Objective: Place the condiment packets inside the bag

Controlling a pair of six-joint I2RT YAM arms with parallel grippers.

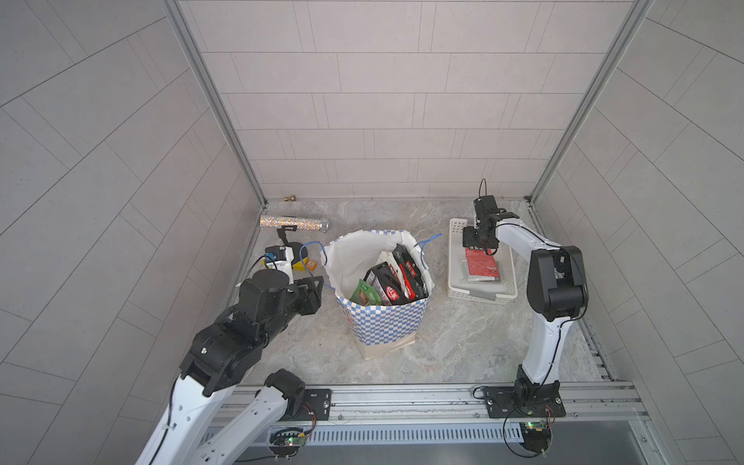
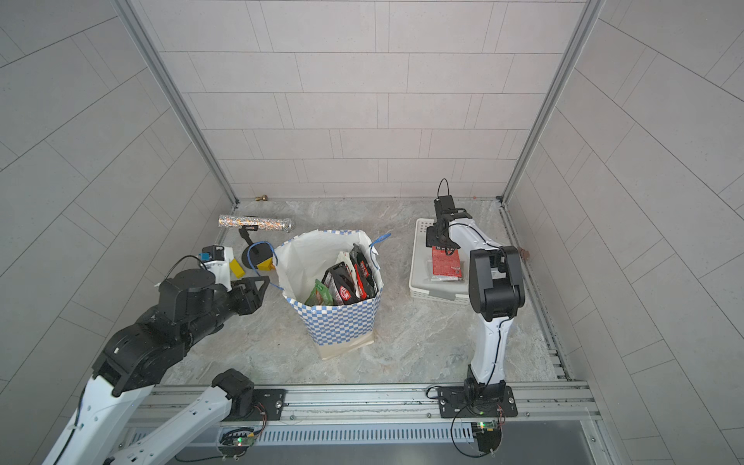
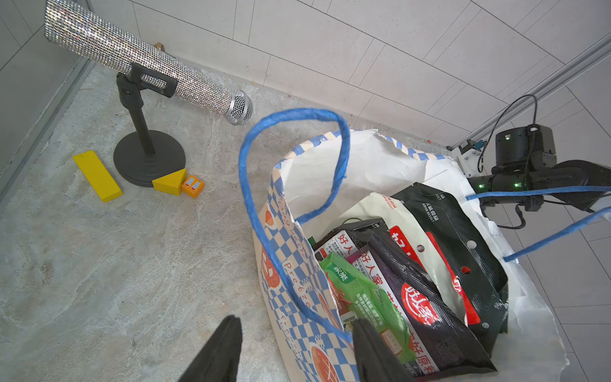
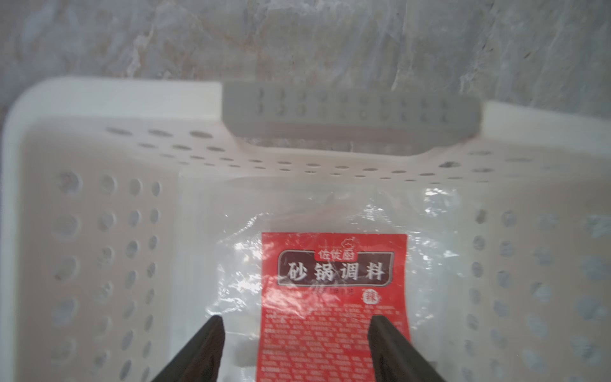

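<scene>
The blue-and-white checked bag [image 1: 379, 324] stands upright mid-table with its mouth wide. Several packets fill it, among them a green packet [image 3: 372, 305] and a black packet [image 3: 455, 222]. My left gripper is open at the bag's left side; the bag's near-left edge and blue handle [image 3: 289, 273] appear between its fingers, but whether they touch cannot be told. A clear packet with a red label [image 4: 331, 286] lies in the white basket [image 1: 458, 291]. Over it my right gripper is open, its fingers either side of the label, gripping nothing.
Behind the left arm stand a glittery microphone [image 3: 149, 60] on a black stand, yellow blocks [image 3: 97, 175] and a small orange block [image 3: 193, 186]. Bare table [image 1: 449, 341] separates the bag from the basket and runs along the front.
</scene>
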